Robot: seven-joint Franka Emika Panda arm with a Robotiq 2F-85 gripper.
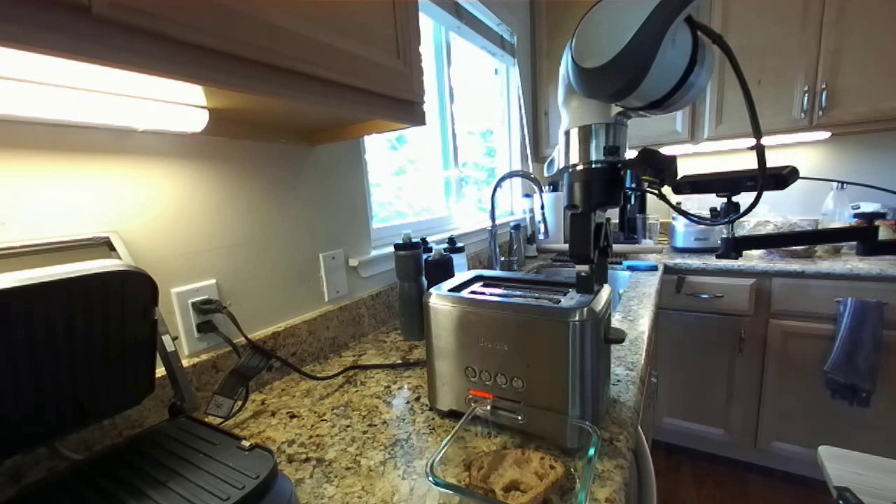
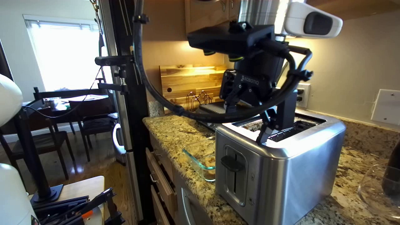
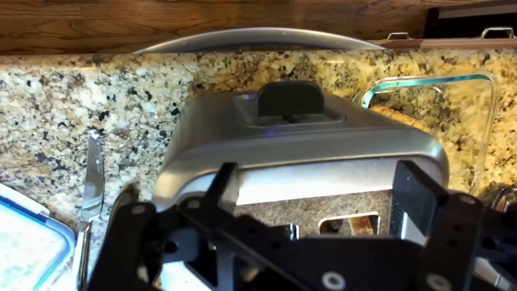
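Observation:
A steel toaster (image 1: 512, 353) stands on the granite counter, its dark lever (image 2: 232, 163) on the end facing the room. My gripper points down over the toaster's top at the lever end, fingers spread wide with nothing visible between them. In the second exterior view, the fingertips (image 2: 264, 135) are at the level of the top slots; whether they touch the metal I cannot tell. Part of a brown piece (image 3: 361, 225), perhaps bread, shows through a slot opening. A glass dish (image 1: 590, 453) with a slice of bread (image 1: 516, 474) sits beside the toaster.
An open black grill (image 1: 168, 462) is at the left, with dark bottles (image 1: 409, 290) behind the toaster by the wall. A knife (image 3: 93, 179) and a blue-rimmed lid or container (image 3: 58, 230) lie on the counter. A cable (image 1: 336, 370) runs from toaster to outlet.

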